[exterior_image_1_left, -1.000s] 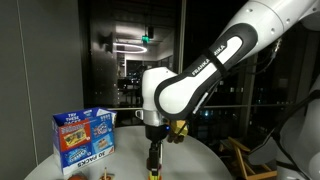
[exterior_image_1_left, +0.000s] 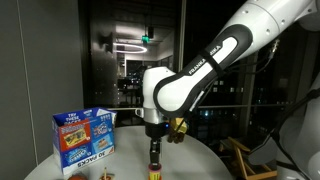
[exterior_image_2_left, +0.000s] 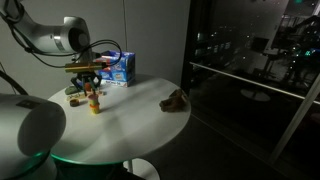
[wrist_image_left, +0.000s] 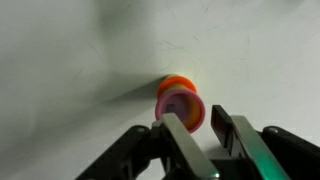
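Note:
In the wrist view, a cup-like thing with a pink rim (wrist_image_left: 198, 105) and dark inside stands just past my gripper. An orange edge (wrist_image_left: 178, 80) shows behind the rim. My two fingers are apart; the left one overlaps the near side of the rim, and contact cannot be told. From exterior view 2, the orange and yellow upright thing (exterior_image_2_left: 94, 104) stands on the table just below my gripper (exterior_image_2_left: 88, 86). Exterior view 1 shows my gripper (exterior_image_1_left: 155, 158) pointing down above its yellow-red part (exterior_image_1_left: 154, 174).
A blue and red toy box (exterior_image_1_left: 84, 138) stands at the back left of the round white table (exterior_image_2_left: 140, 122). A brown crumpled thing (exterior_image_2_left: 175, 101) lies near the table's right edge in exterior view 2. Small items, including an orange one (exterior_image_1_left: 106, 175), lie near the box.
A second ago only a little yellow showed under my fingertips; now red and yellow show right under them. The gripper has shifted slightly. The box has not moved.

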